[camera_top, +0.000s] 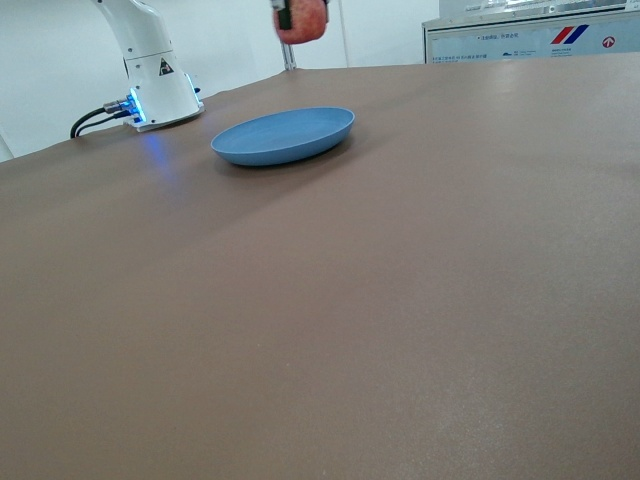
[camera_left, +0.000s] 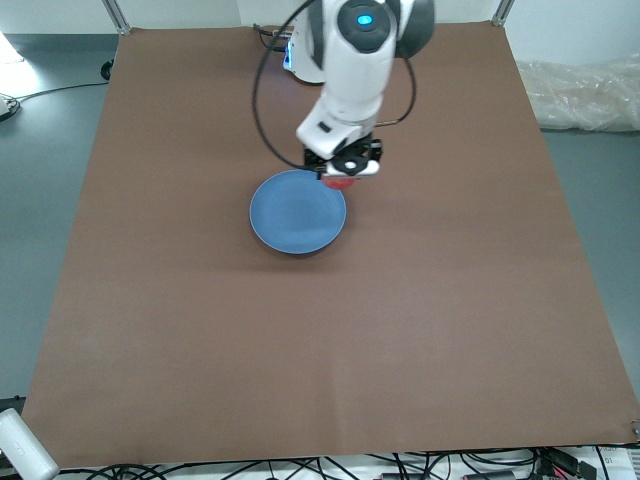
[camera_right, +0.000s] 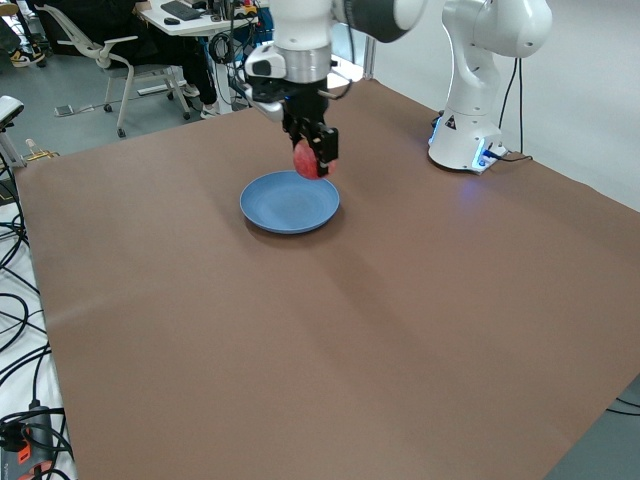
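My gripper (camera_right: 312, 150) is shut on a round red fruit (camera_right: 306, 163), held above the far edge of a blue plate (camera_left: 298, 214) on the brown table (camera_left: 330, 350). In the left view the arm and gripper hide most of the fruit (camera_left: 338, 183). In the top view the fruit (camera_top: 305, 22) hangs in the air at the top edge, higher than the plate (camera_top: 282, 135).
The white base of my arm (camera_right: 470, 110) stands at the back of the table. Cables (camera_left: 300, 470) run beyond the near edge in the left view. The rest of the tabletop is clear.
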